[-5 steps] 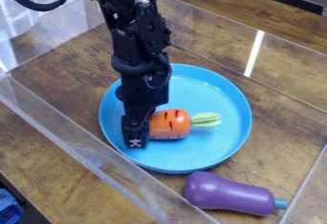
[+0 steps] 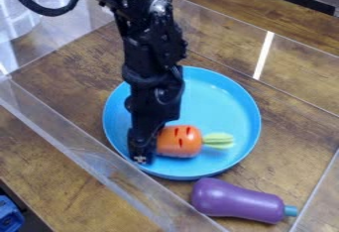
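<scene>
A toy carrot [image 2: 181, 141], orange with pale green leaves pointing right, lies on a blue round plate [image 2: 229, 107]. My black gripper [image 2: 155, 143] is lowered onto the plate at the carrot's left end, shut on that end, though its fingertips are partly hidden by the carrot and the dark housing.
A purple toy eggplant [image 2: 232, 198] lies in front of the plate at the lower right. A clear plastic wall runs diagonally across the lower left. A blue object [image 2: 7, 216] is at the lower left edge. The wooden surface is clear to the right and behind.
The gripper and carrot have shifted very slightly, with the carrot a little to the right and lower in view. The plate and eggplant stay in place.
</scene>
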